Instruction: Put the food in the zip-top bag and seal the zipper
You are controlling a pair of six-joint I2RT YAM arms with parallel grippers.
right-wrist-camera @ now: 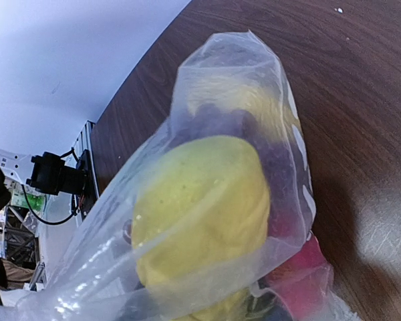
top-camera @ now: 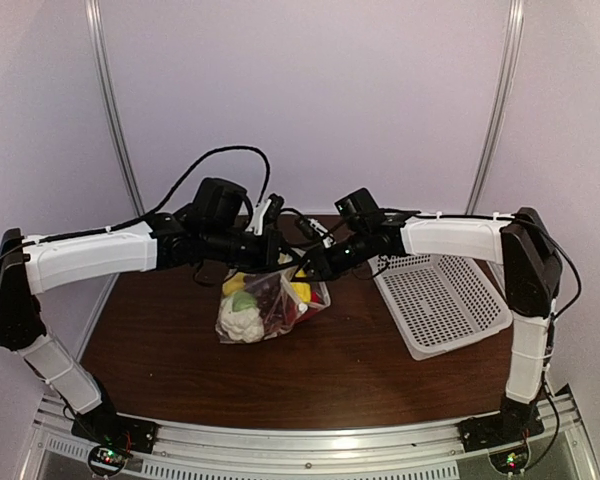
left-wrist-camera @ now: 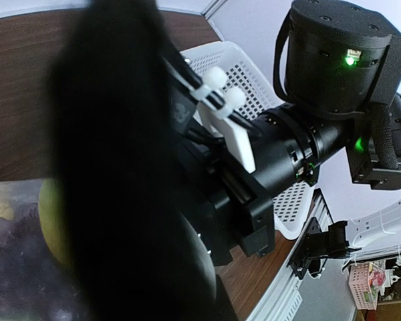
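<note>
The clear zip top bag [top-camera: 276, 312] stands at the table's middle, bulging with food; a white cauliflower [top-camera: 242, 320] shows through its left side. At the bag's upper edge, my left gripper [top-camera: 286, 258] is shut on the thin plastic. My right gripper [top-camera: 310, 270] is at the bag's mouth, shut on the yellow corn. In the right wrist view, the yellow food [right-wrist-camera: 204, 207] sits behind cloudy plastic, with dark grapes [right-wrist-camera: 217, 124] beyond it and something red beside it; the right fingers are hidden. A dark blurred shape covers much of the left wrist view.
An empty white basket [top-camera: 420, 345] stands to the right of the bag. Both arms crowd together above the bag, their wrists almost touching. The front of the brown table [top-camera: 230, 390] is clear.
</note>
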